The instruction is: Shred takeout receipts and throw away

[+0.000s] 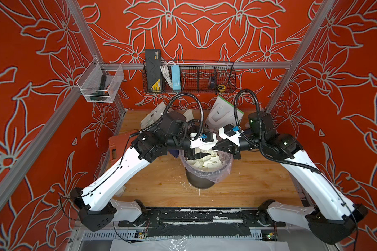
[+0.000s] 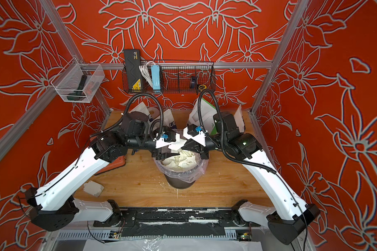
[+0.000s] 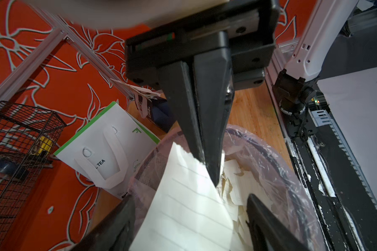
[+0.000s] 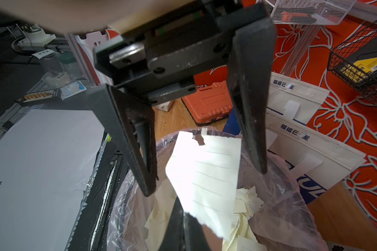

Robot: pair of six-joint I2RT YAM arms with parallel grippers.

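A piece of white receipt paper (image 3: 184, 200) with faint crosswise lines hangs above the bin. My right gripper is shut on this paper, pinching its edge at the fingertips. The left gripper stands open, its fingers spread on either side of the same paper, apart from it as far as the right wrist view shows. Beneath both grippers is the bin (image 1: 200, 180), lined with a translucent bag (image 1: 226, 165) and holding many torn paper scraps (image 2: 181, 161). In the top views the arms partly cover the paper and the bin's opening.
Behind the bin stand a white and green tea bag (image 3: 109, 146) and white paper bags (image 4: 312, 144). An orange case (image 4: 209, 102) lies to the left. A wire basket (image 1: 196, 79) hangs on the back wall. The wooden table (image 1: 264, 179) is clear at the front right.
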